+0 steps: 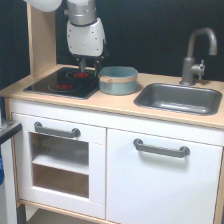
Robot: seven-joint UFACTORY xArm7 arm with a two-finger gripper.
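Observation:
A grey-green pot sits on the wooden counter, between the black stove top and the sink. My white arm reaches down from the top left. Its gripper hangs over the right part of the stove, just left of the pot's rim and close to its handle side. The dark fingers are small against the dark wall. I cannot tell whether they are apart or closed, or whether they touch the pot.
The black stove with red rings is bare. To the right are a metal sink and a tall grey faucet. Below stand an oven door and a white cabinet door, both shut, with grey handles.

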